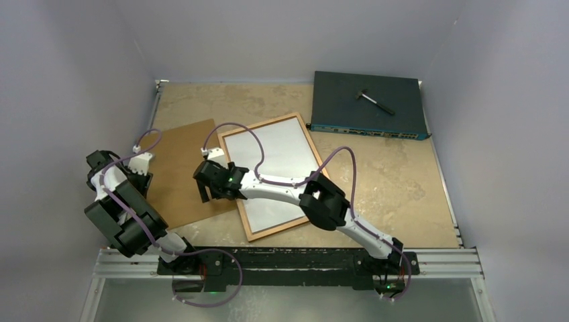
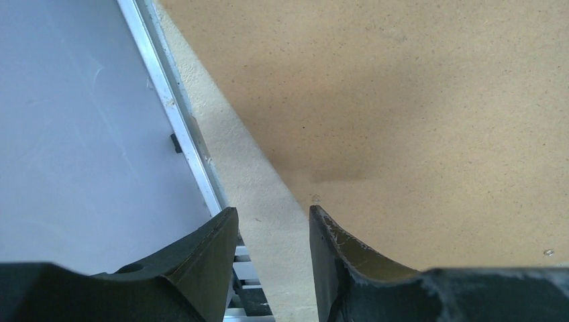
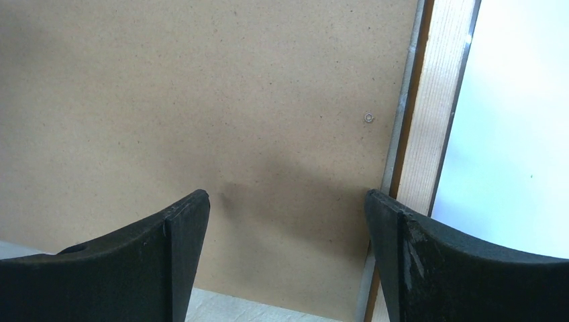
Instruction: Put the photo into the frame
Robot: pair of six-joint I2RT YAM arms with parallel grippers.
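A wooden frame (image 1: 310, 142) lies mid-table with a white sheet (image 1: 272, 144) inside it. Left of it is a plain brown board (image 1: 184, 151), its right edge close along the frame's left side. Which of these is the photo, I cannot tell. My left gripper is open near the board's left edge, with bare table and part of the board showing between its fingers. Over the board's right part, my right gripper stands open, one finger (image 3: 396, 235) beside the seam between board and frame. Nothing is held in either gripper.
A black box (image 1: 342, 111) with a hammer (image 1: 376, 102) on it stands at the back right. Bare table (image 1: 396, 181) stretches right of the frame. A grey wall with a metal rail (image 2: 168, 100) runs close along the left side.
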